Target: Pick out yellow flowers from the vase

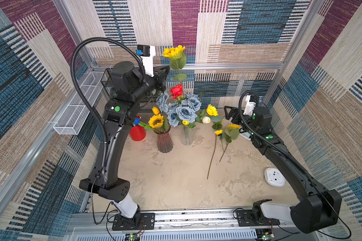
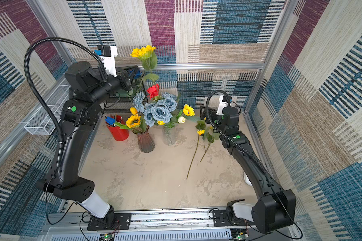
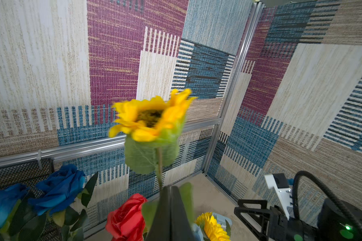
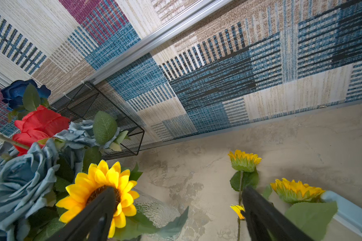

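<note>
Above the clear glass vase (image 1: 187, 136) stands a tall yellow sunflower (image 1: 173, 53), upright on its stem behind the red rose (image 1: 175, 91). My left gripper looks shut, its fingers close together; in the left wrist view the blurred sunflower head stands above them, and its stem runs down into the tips, which seem to hold it. Another sunflower (image 4: 98, 192) and a yellow bud (image 1: 185, 122) sit among blue-grey roses (image 1: 185, 113). A brown vase (image 1: 165, 143) holds a sunflower (image 1: 156, 121). My right gripper is open, with nothing gripped.
Several cut yellow flowers (image 1: 218, 132) lie at the right of the table by a pale tray (image 4: 346, 214). A red pot (image 1: 138, 133) stands left of the vases. A black mesh basket (image 4: 108, 120) is behind. The front table is clear.
</note>
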